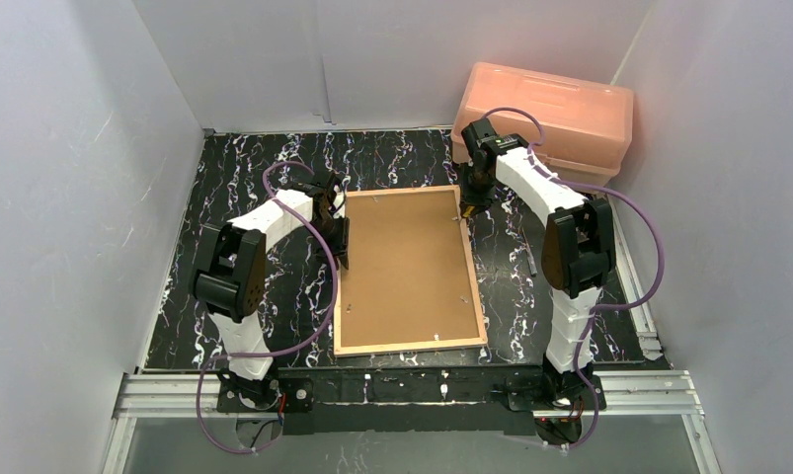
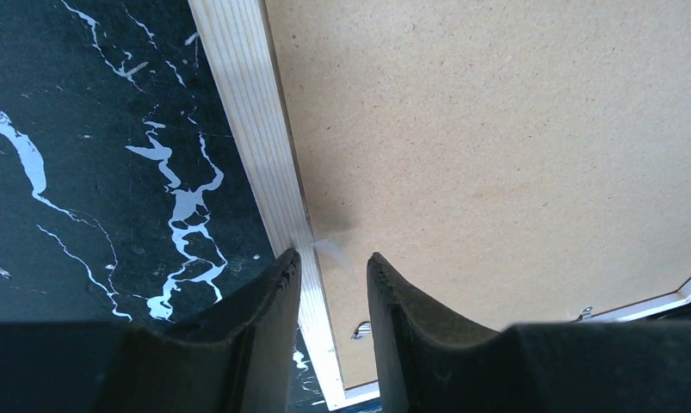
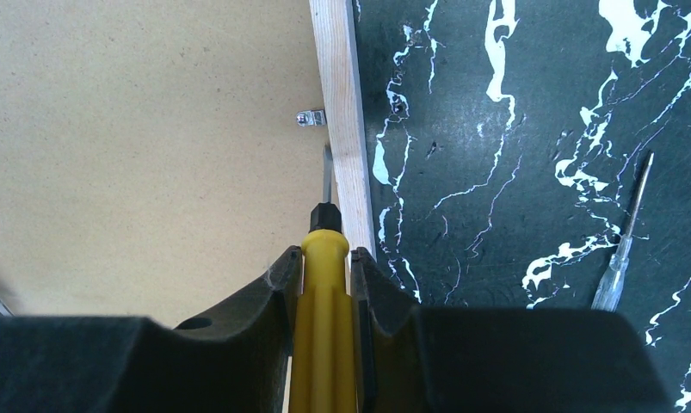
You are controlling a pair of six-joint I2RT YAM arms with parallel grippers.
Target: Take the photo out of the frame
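The wooden photo frame (image 1: pixel 403 347) lies back side up, its brown backing board (image 1: pixel 402 272) inside the rails. No photo is visible. My left gripper is part open at the frame's left rail (image 2: pixel 257 129), one finger over the rail and the other over the board, nothing held between them. On the other side, my right gripper is shut on the yellow handle of a screwdriver (image 3: pixel 324 284). The screwdriver's blade reaches the seam between the board and the right rail (image 3: pixel 340 86), just below a small metal clip (image 3: pixel 310 118).
A second, clear-handled screwdriver (image 3: pixel 615 271) rests on the dark marbled table to the right of the frame. Behind the right arm stands a pink lidded box (image 1: pixel 550 114). More clips, such as one at the lower left (image 2: pixel 362 329), sit along the board's edges.
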